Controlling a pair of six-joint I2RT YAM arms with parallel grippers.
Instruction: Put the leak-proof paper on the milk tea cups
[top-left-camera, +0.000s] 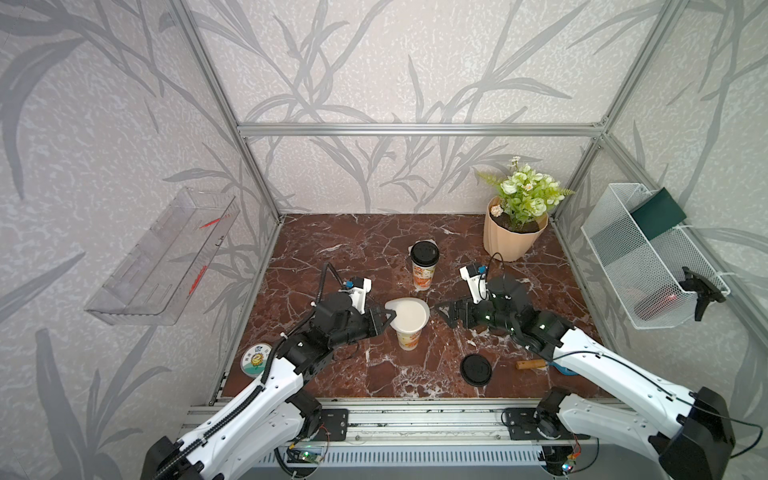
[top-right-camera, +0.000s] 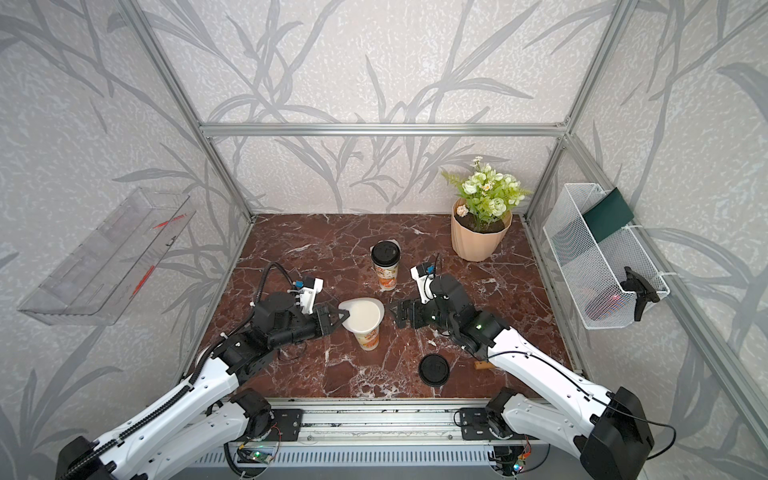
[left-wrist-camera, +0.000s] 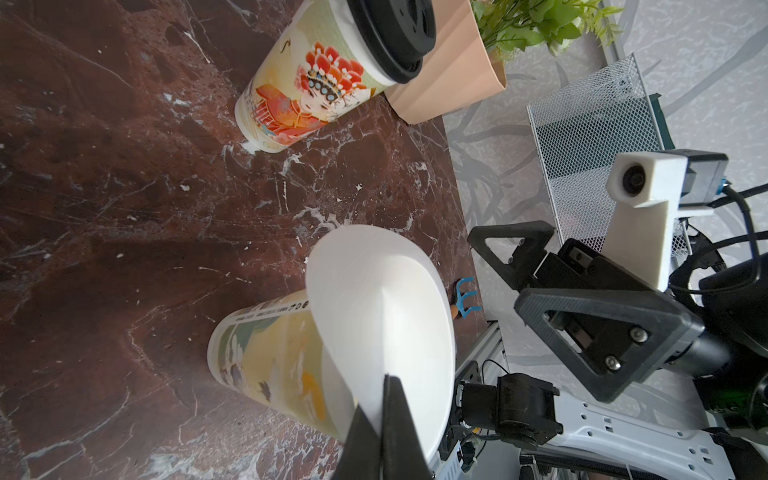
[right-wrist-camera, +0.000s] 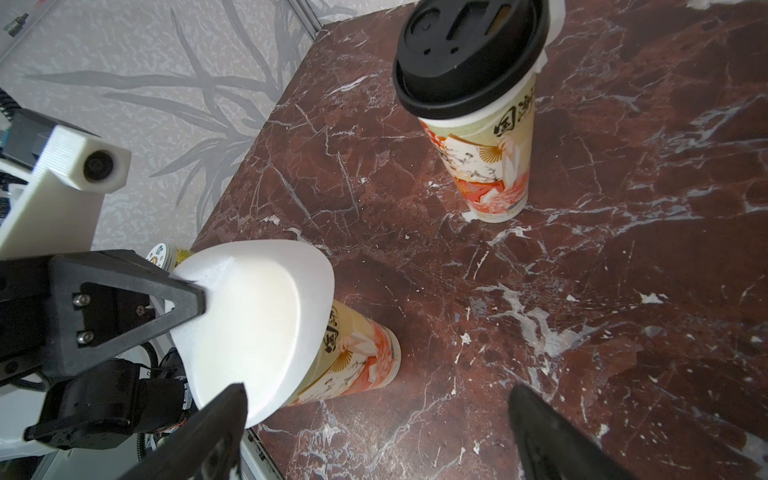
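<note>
My left gripper (top-left-camera: 384, 318) is shut on the edge of the white paper disc (left-wrist-camera: 416, 320), which is bent and covers the mouth of the front cup (top-left-camera: 409, 340); whether it touches the rim all round I cannot tell. In the right wrist view the disc (right-wrist-camera: 264, 320) hides that cup's top. My right gripper (top-right-camera: 406, 313) stands open just right of the cup, nothing between its fingers. Behind them a second cup (top-left-camera: 422, 276) stands upright with a black lid (top-left-camera: 425, 253) and some white paper showing at the lid's edge.
A loose black lid (top-left-camera: 476, 369) lies at the front right. The potted plant (top-left-camera: 513, 236) stands at the back right. A wire basket (top-left-camera: 640, 256) and a clear tray (top-left-camera: 164, 256) hang on the side walls. The back left of the table is clear.
</note>
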